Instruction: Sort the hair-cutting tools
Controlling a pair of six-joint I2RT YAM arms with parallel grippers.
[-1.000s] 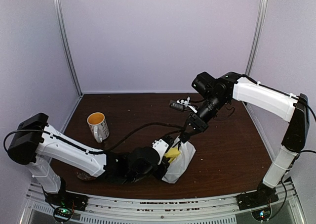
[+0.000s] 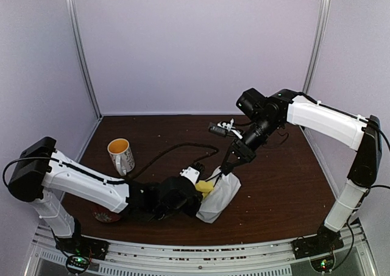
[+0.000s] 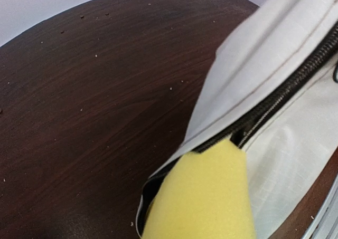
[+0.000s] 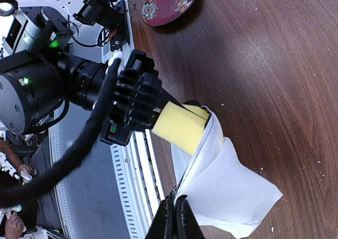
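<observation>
A white zip pouch stands near the front middle of the table, its black zip parted at one end. A soft-looking yellow piece sits partly inside that opening and sticks out toward my left arm. My left gripper is shut against the yellow piece. In the right wrist view a dark finger lies along it; the yellow covers the fingertips in the left wrist view, so what lies between them is hidden. From above, my right gripper is shut on the pouch's edge at the zip. No cutting tools show.
An orange-lined patterned mug stands at the left of the table. The red flowered dish lies partly under the left arm. The back and right of the table are clear.
The right arm has stayed put.
</observation>
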